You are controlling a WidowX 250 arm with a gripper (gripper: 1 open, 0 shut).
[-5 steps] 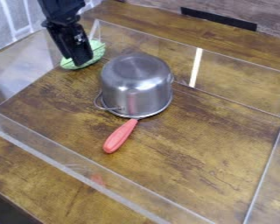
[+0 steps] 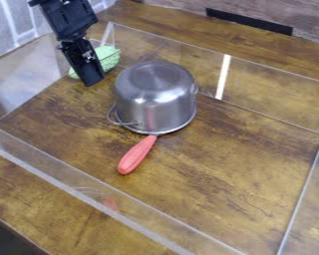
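My black gripper [image 2: 88, 77] hangs at the upper left, just in front of a pale green item [image 2: 105, 58] that it partly hides. Its fingers look close together; I see nothing held between them. A steel pot [image 2: 156, 95] with a wire handle stands at the centre, right of the gripper and apart from it. A red-handled utensil [image 2: 137, 153] lies on the wooden table [image 2: 229, 179] below the pot.
Clear plastic walls [image 2: 275, 96] run around the work area. The right and lower parts of the table inside them are bare.
My gripper has shifted a little lower over the last second, in front of the green item. The pot and red-handled utensil have stayed put.
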